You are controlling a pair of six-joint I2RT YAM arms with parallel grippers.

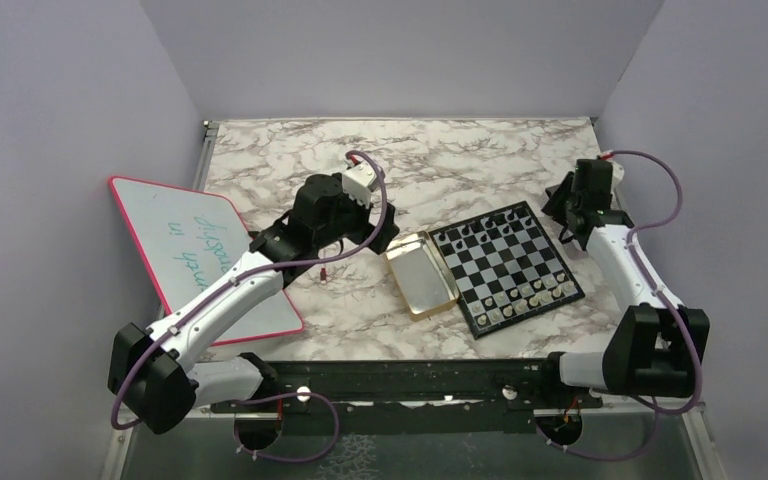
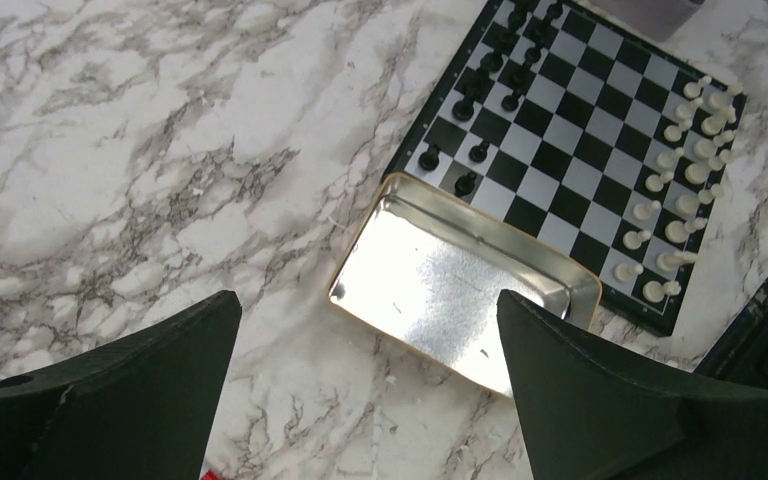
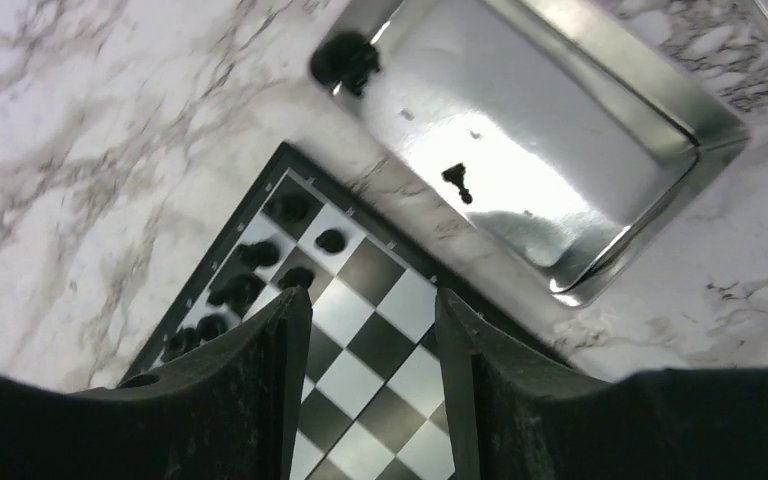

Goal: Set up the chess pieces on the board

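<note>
The chessboard (image 1: pixel 500 262) lies right of centre. Black pieces (image 2: pixel 478 150) stand along its far side, and white pieces (image 2: pixel 696 173) line its near side. Beside it is a shallow metal tray (image 2: pixel 430 270), seemingly empty in the left wrist view. Two dark shapes show at the tray in the right wrist view; I cannot tell what they are. My left gripper hangs open left of the board, nothing between its fingers. Past the board's right edge is my right gripper (image 1: pixel 557 207); in its wrist view the fingers (image 3: pixel 285 340) stand apart with nothing held.
A red-rimmed whiteboard (image 1: pixel 200 265) with green writing leans at the left, partly behind my left arm. Near that arm lies a small red-ended marker (image 1: pixel 323 272). Bare marble table (image 1: pixel 460 165) stretches behind the board.
</note>
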